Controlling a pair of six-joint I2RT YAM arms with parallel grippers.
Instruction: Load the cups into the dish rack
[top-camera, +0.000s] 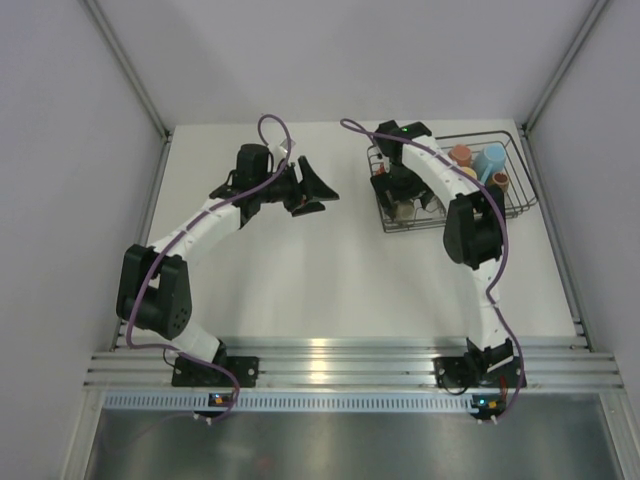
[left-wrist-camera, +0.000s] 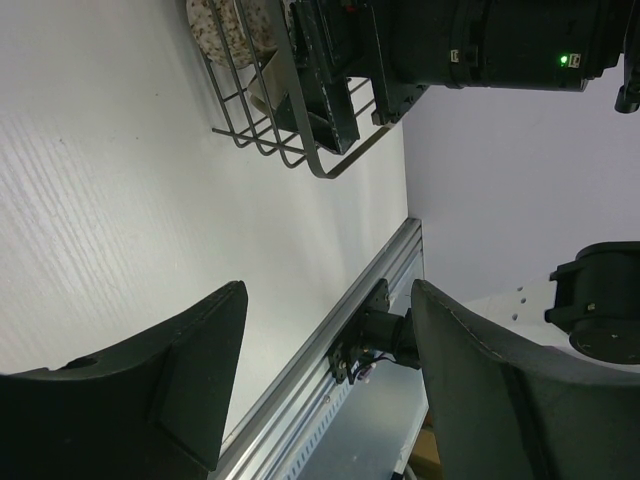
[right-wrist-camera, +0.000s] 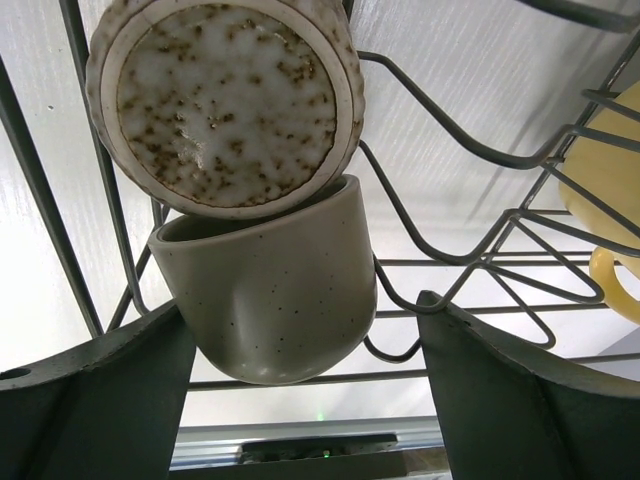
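In the right wrist view a grey speckled cup (right-wrist-camera: 280, 290) lies tilted in the wire rack (right-wrist-camera: 455, 115), against a white cup with a brown-speckled base (right-wrist-camera: 225, 105). My right gripper (top-camera: 402, 206) is open over the rack's front left corner, with the grey cup between its spread fingers. A gap shows between the cup and the right-hand finger (right-wrist-camera: 480, 370); whether the other one touches cannot be told. To the rack's right end stand a brown cup (top-camera: 460, 155), a blue cup (top-camera: 489, 160) and another brown cup (top-camera: 499, 181). Over bare table, my left gripper (top-camera: 318, 200) is open and empty.
A yellow cup (right-wrist-camera: 610, 160) sits farther along the rack, partly covered by my right arm (top-camera: 450, 170) from above. Rack wires (right-wrist-camera: 400, 270) run close by the right fingers. The table (top-camera: 270, 280) is clear at the left and front.
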